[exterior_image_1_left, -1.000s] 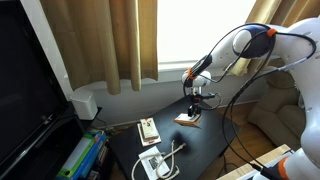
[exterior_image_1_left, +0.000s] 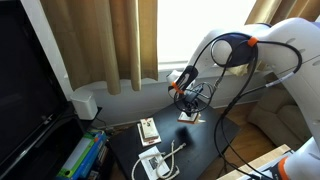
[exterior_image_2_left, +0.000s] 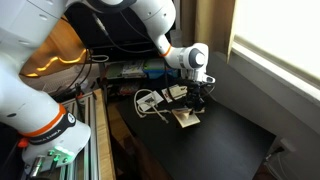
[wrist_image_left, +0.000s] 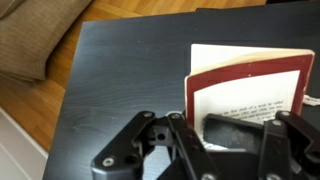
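Observation:
A book (wrist_image_left: 250, 85) is held in my gripper over the dark table, its printed face framed by a dark red border, with a cream edge behind it. It appears as a small pale patch (exterior_image_1_left: 188, 116) in exterior view 1 and as a tan and white shape (exterior_image_2_left: 186, 118) in exterior view 2. Over its near part sits my gripper, shut, with the book's thin edge between its fingers. The gripper covers the book's lower part in the wrist view. The fingers touch the book.
Another pale book (exterior_image_1_left: 149, 131) lies to the left, near a white power strip (exterior_image_1_left: 157, 165) with its cable. Bare table (exterior_image_2_left: 225, 145) extends beside the book. A window with curtains (exterior_image_1_left: 105, 40) stands behind, and a brown couch (exterior_image_1_left: 280, 118) is to the right.
In exterior view 1 the gripper and wrist have shifted slightly left, and the arm's elbow has come lower and nearer. The book's orange-brown area looks smaller than a second ago.

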